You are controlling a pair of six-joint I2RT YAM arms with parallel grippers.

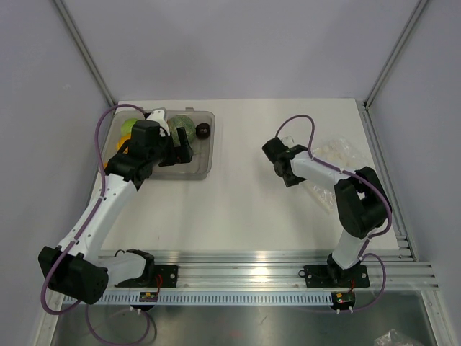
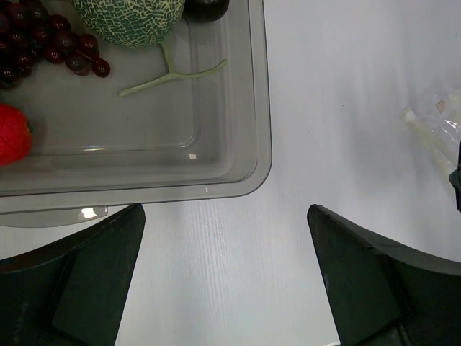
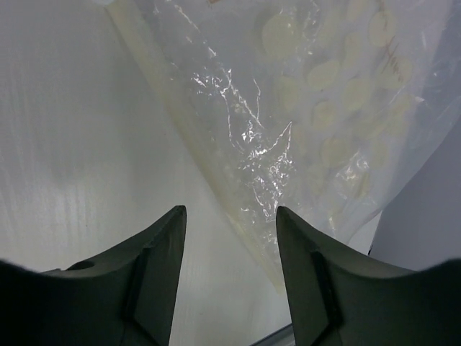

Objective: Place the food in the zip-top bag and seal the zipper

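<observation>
The clear zip top bag (image 3: 302,122) lies on the table at the right, a yellowish strip along one edge. My right gripper hangs open over that edge, empty between its fingers. A grey plastic bin (image 2: 252,94) at the left holds food: a melon (image 2: 130,18), dark grapes (image 2: 29,43), a red fruit (image 2: 11,133), a dark round fruit (image 2: 206,9) and a green stem (image 2: 173,74). My left gripper is open above the bin's near edge, with nothing between its fingers.
The middle of the white table (image 1: 245,202) is clear between bin and bag. Metal rails and grey walls border the table. A crumpled clear plastic piece (image 1: 396,339) sits below the front rail at the bottom right.
</observation>
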